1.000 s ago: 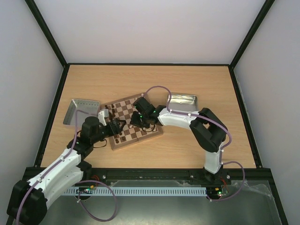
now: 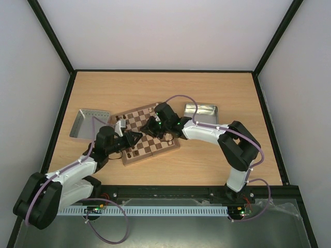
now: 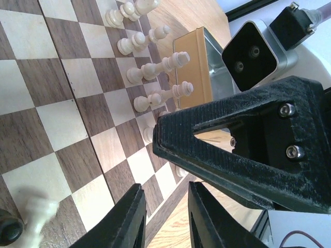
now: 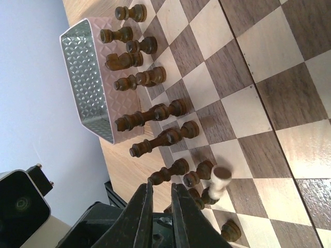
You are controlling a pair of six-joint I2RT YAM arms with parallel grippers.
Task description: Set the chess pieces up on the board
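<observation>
The chessboard (image 2: 150,150) carries brown pieces along one side, such as a tall piece (image 4: 145,144) in the right wrist view, and white pieces (image 3: 163,64) along the other in the left wrist view. My left gripper (image 2: 136,136) and right gripper (image 2: 147,127) face each other closely over the board. A blurred white piece (image 4: 220,178) stands among the brown ones, beyond the right fingers; whether it is held by the left gripper is unclear. Both grippers' fingertips appear close together; what is between them is hard to tell.
A grey tray (image 2: 83,126) lies left of the board and a metal tray (image 2: 207,108) behind the right arm. The table is clear at the back and front right.
Over the last second both arms have shifted: the left gripper moved right, and the right arm moved slightly up and right. Both arms moved in the last second.
</observation>
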